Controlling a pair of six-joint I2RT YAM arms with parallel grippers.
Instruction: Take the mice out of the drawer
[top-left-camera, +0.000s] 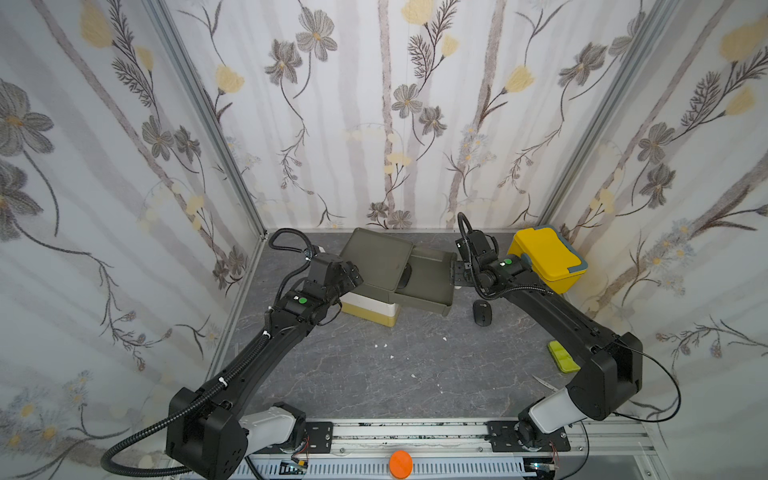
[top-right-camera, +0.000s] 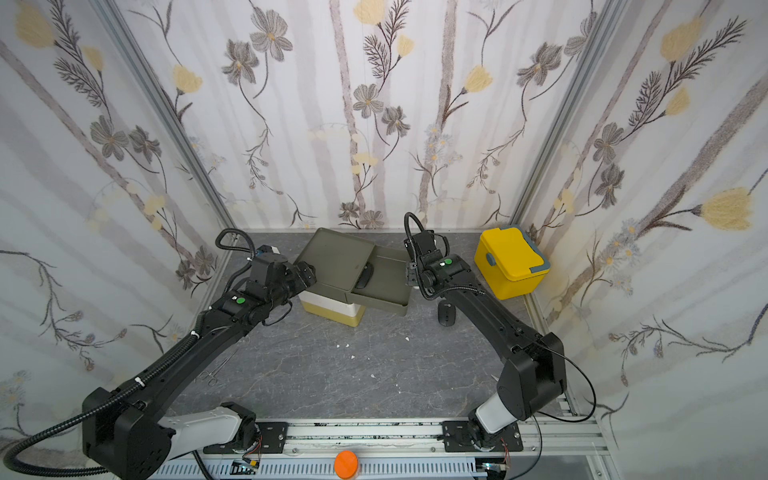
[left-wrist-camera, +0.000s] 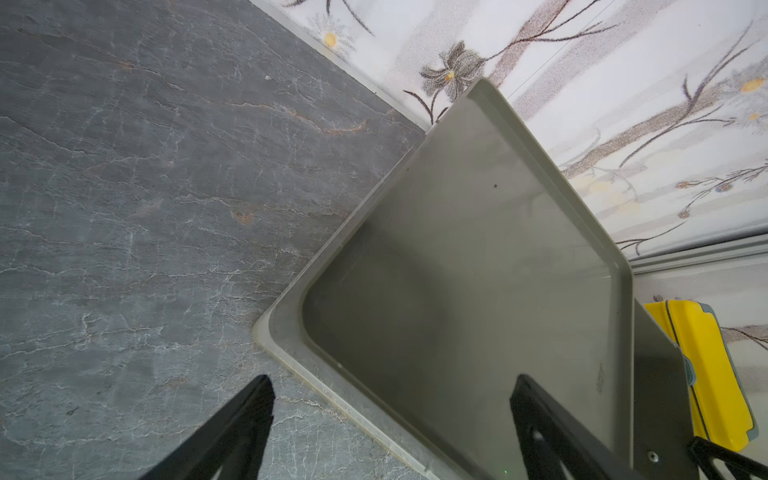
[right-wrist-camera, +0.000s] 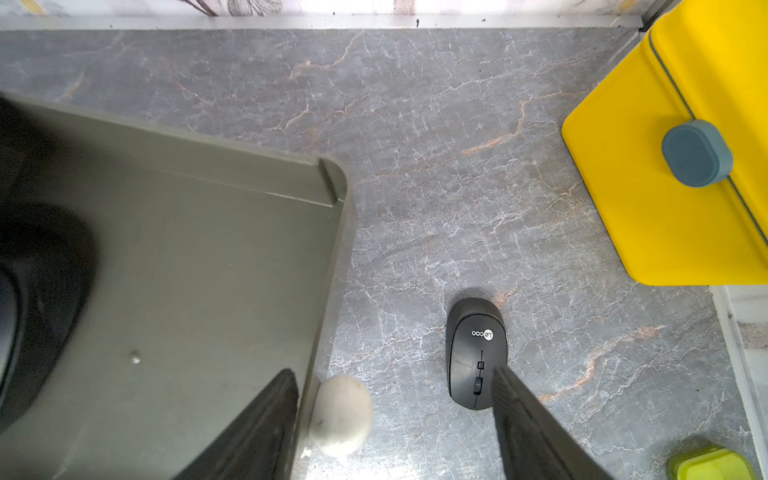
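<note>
A grey-green drawer (right-wrist-camera: 184, 248) is pulled out on the right side of the cabinet (top-left-camera: 376, 260). One black mouse (top-left-camera: 405, 277) lies inside it by the cabinet opening, only partly showing in the right wrist view. Another black mouse (right-wrist-camera: 477, 356) rests on the table right of the drawer. My right gripper is open at the drawer's front wall, its left finger (right-wrist-camera: 268, 424) over that wall and the white round knob (right-wrist-camera: 342, 416) between its fingers. Above the front left edge of the cabinet top (left-wrist-camera: 472, 264), my left gripper stands open, holding nothing.
A yellow box (top-left-camera: 548, 254) stands at the back right. Farther forward on the right lies a yellow-green item (top-left-camera: 563, 357). Small white bits are scattered on the front of the table (top-left-camera: 400, 392), with scissors at the left and a thin, pale item at the right.
</note>
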